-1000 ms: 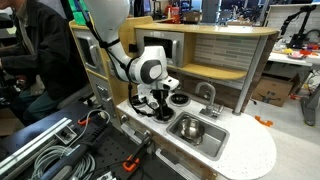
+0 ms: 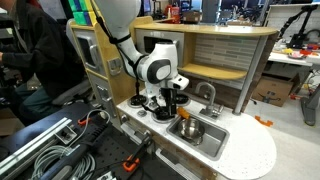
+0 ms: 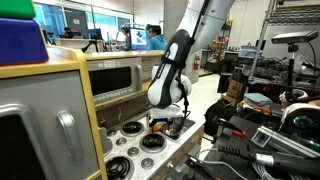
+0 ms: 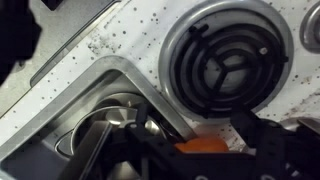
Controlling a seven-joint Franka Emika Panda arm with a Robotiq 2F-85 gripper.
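Note:
In the wrist view an orange object (image 4: 203, 145) shows between the two dark fingers of my gripper. The fingers stand apart, one on each side; whether they press on the object cannot be made out. Its lower part is hidden by the gripper. From exterior view 1, the gripper (image 2: 173, 105) is low by the left edge of the sink, with the orange object (image 2: 183, 113) at its tip. A metal pot (image 2: 193, 130) sits in the sink (image 2: 212, 146). In exterior view 2, the arm largely covers this area.
A coil burner (image 4: 225, 60) lies right beside the sink corner. The faucet (image 2: 208, 92) rises behind the sink. Another orange item (image 2: 265, 121) is on the floor beyond the white counter (image 2: 250, 150), whose right part is mostly free. A toy microwave, an open wooden shelf and a tiled backsplash (image 2: 205, 60) stand along the back.
My gripper has shifted right, from over the burners toward the sink's left edge. The orange object at its tip now shows; it was not visible there before.

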